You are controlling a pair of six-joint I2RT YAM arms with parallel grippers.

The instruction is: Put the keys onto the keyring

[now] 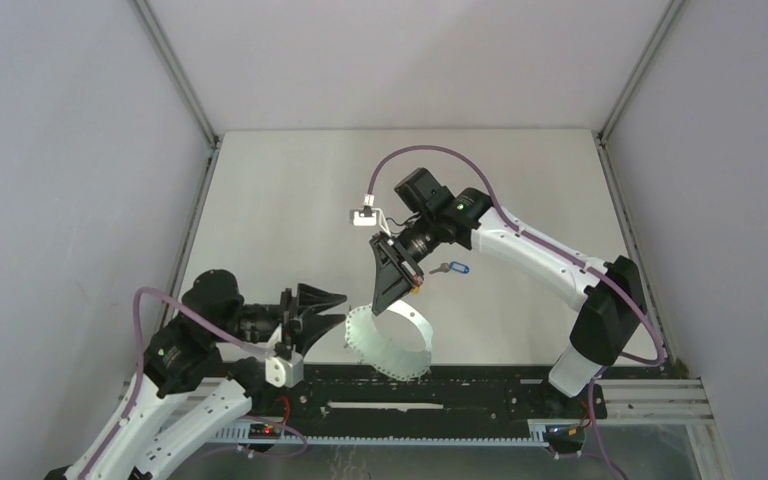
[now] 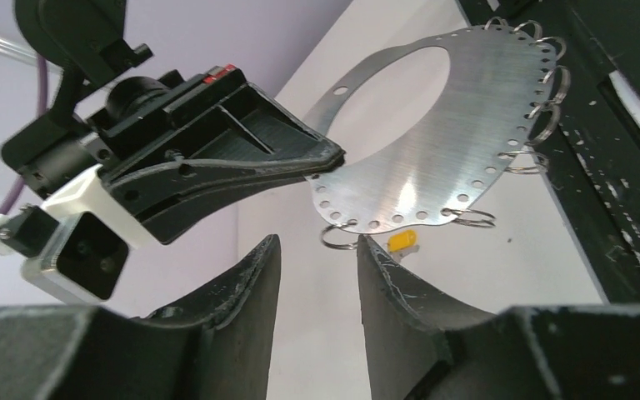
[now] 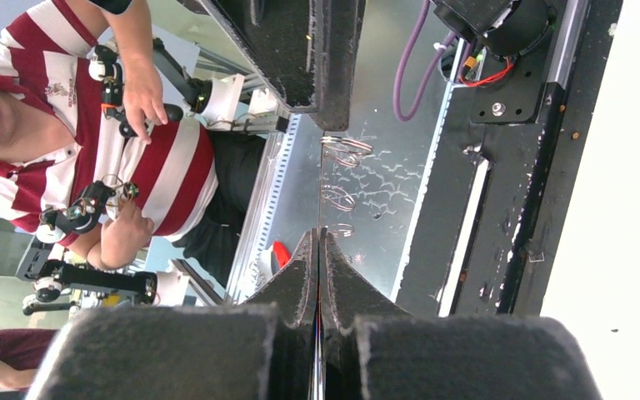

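My right gripper (image 1: 378, 306) is shut on the inner band of a flat silver keyring plate (image 2: 475, 125), which hangs tilted near the table's front edge. Small wire rings run along the plate's holed outer rim; one ring (image 2: 337, 245) faces my left gripper. That gripper's fingers (image 2: 254, 275) stand apart just left of the plate, and a wire ring shows at the gap between their tips. A blue-tagged key (image 1: 458, 267) lies on the table to the right of the right gripper. Another key with a yellow head (image 2: 401, 241) is partly covered by the plate in the left wrist view.
A dark rail (image 1: 500, 400) borders the table's front edge, under the plate. Much of the white table (image 1: 290, 190) is bare toward the back and left. In the right wrist view a person (image 3: 92, 133) stands beyond the rail.
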